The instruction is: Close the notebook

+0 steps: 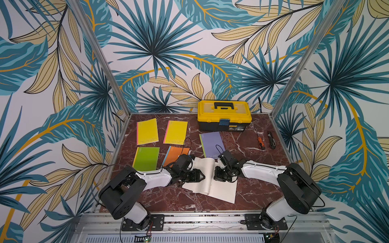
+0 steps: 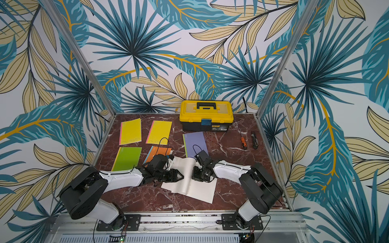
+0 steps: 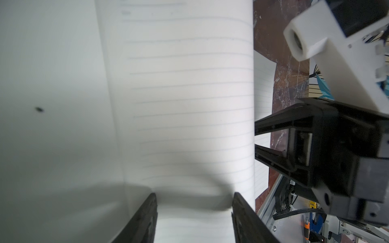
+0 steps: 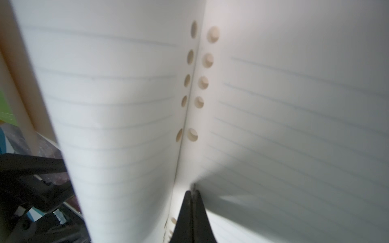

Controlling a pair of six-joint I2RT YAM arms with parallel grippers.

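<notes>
The notebook (image 1: 222, 192) lies open on the table with white lined pages showing, between the two arms. Some of its left pages (image 3: 190, 101) are raised and curve upward near the binding. My left gripper stands open over the left side, nothing clearly held between its fingers. My right gripper is shut, its tips at the right page (image 4: 291, 113) close to the row of punched binding holes. No page shows between the right fingers. The notebook's cover is hidden.
An orange notebook (image 1: 177, 153) and a purple notebook (image 1: 211, 142) lie just behind. Green (image 1: 146, 159) and yellow notebooks (image 1: 147, 132) are further left. A toolbox (image 1: 224, 115) stands at the back. Two hand tools lie to the right.
</notes>
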